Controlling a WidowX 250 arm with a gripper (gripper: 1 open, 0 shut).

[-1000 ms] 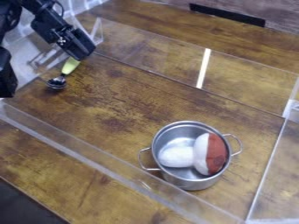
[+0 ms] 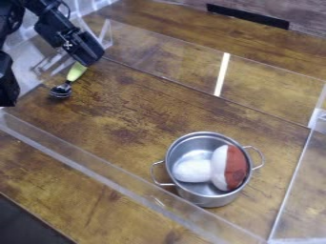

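Note:
The black gripper (image 2: 79,50) is at the top left, above a metal spoon-like utensil (image 2: 61,90) with a yellow-green handle (image 2: 75,71). I cannot clearly see its fingertips or whether it touches the handle. A steel pot (image 2: 204,196) with two handles stands at the lower right, holding a white rounded object (image 2: 193,170) and a red-and-white object (image 2: 234,166).
Clear plastic walls (image 2: 152,195) border the wooden work surface (image 2: 147,114). A white strip (image 2: 222,74) crosses the back section. The middle of the surface is clear.

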